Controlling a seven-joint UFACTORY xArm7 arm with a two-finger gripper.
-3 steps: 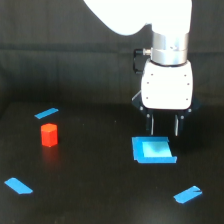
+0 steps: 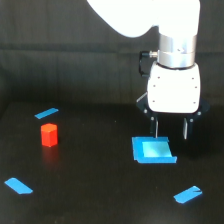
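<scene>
A small red-orange block (image 2: 49, 135) sits on the dark table at the left. My gripper (image 2: 171, 128) is far to its right, pointing down with its two thin dark fingers spread apart. Nothing shows between them. Just in front of the gripper, a blue-edged square (image 2: 139, 151) with a pale middle lies on the table. The left finger appears over its back edge; the fingertips' height above the table is hard to judge.
Blue tape strips mark the table: one behind the block (image 2: 46, 113), one at front left (image 2: 18, 186), one at front right (image 2: 187, 195). Between the block and the square the surface is clear. A dark curtain (image 2: 70, 55) hangs behind.
My gripper has shifted a little to the right and slightly lower in the picture, its fingers still apart. The block and the blue square have not moved.
</scene>
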